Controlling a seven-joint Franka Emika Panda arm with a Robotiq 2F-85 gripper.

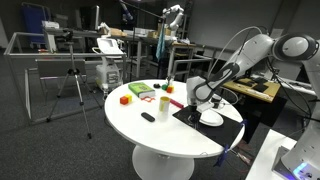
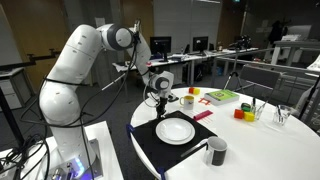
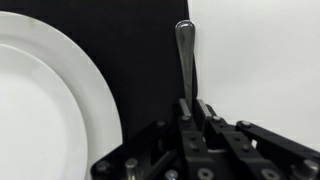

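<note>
A silver utensil shows its rounded handle end in the wrist view, lying along the edge of the black mat; its other end is hidden by the fingers. My gripper is shut on this utensil, just beyond the rim of the white plate. From the second exterior view, the gripper hangs low over the mat's far side, behind the plate. The utensil is too small to make out clearly there.
A grey mug stands near the mat's corner. A yellowish cup, a dark object, a green box and coloured blocks share the white table. Bare tabletop lies left of the mat.
</note>
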